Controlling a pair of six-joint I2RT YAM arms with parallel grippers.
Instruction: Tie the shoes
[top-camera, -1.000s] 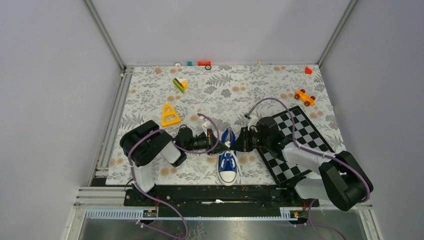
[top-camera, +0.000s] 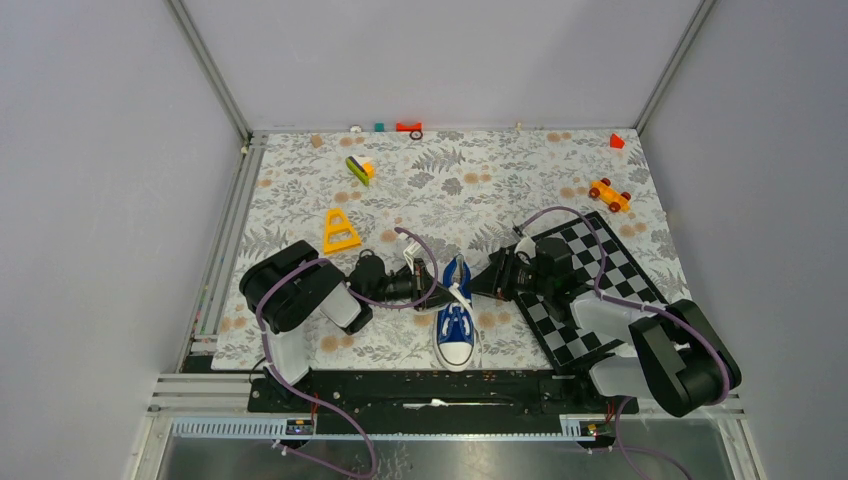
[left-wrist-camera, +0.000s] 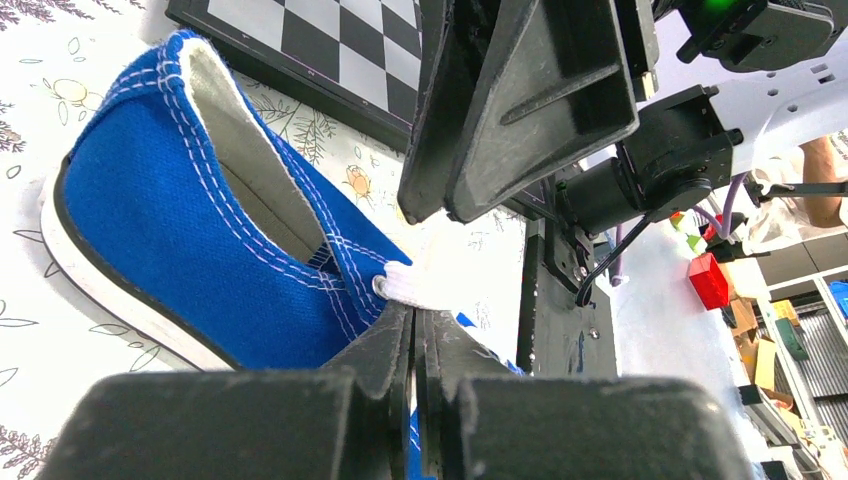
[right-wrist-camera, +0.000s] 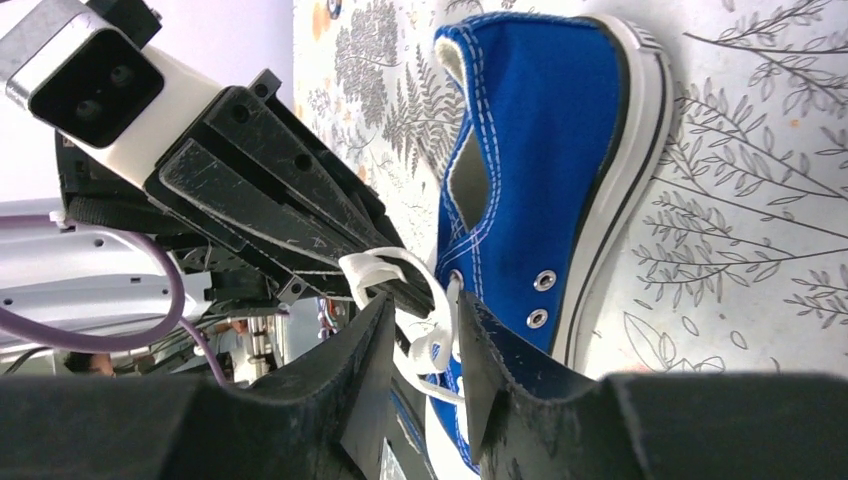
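Observation:
A blue canvas shoe (top-camera: 456, 325) with a white toe cap and sole stands upright on the patterned cloth, toe toward the front edge. My left gripper is shut over the shoe's lacing. White lace (right-wrist-camera: 425, 265) loops around its fingertips in the right wrist view; whether any lace is pinched between them is hidden. Just right of the shoe, my right gripper (top-camera: 477, 288) is open, its fingers (right-wrist-camera: 352, 385) apart with nothing gripped. Part of the loop and the eyelet side of the shoe (right-wrist-camera: 540, 200) show beyond them.
A black-and-white checkered board (top-camera: 600, 275) lies under and behind the right arm. A yellow triangular piece (top-camera: 340, 232) sits left of the shoe, and a yellow toy car (top-camera: 609, 195) stands far right. The cloth behind the shoe is largely clear.
My right gripper has drawn slightly to the right, away from the shoe, and its fingers have parted. A white lace now lies across the shoe's top. The left arm and shoe stay put.

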